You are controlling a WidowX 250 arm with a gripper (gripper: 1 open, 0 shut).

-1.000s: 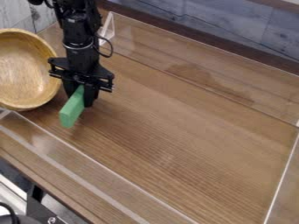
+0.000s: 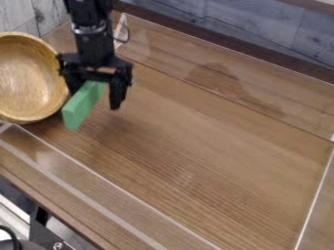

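Note:
My black gripper (image 2: 92, 73) hangs over the left side of the wooden table, blurred, with its fingers reaching down beside a green object (image 2: 85, 105) that stands tilted next to the bowl. Whether the fingers touch the green object is not clear. A large wooden bowl (image 2: 29, 78) sits at the left edge.
Most of the wooden table (image 2: 209, 166) is bare to the right and front. A small pale object stands at the back behind the arm, too blurred to name.
The gripper has shifted slightly up and back, now blurred by motion. The green object sits a little higher in view than about a second ago.

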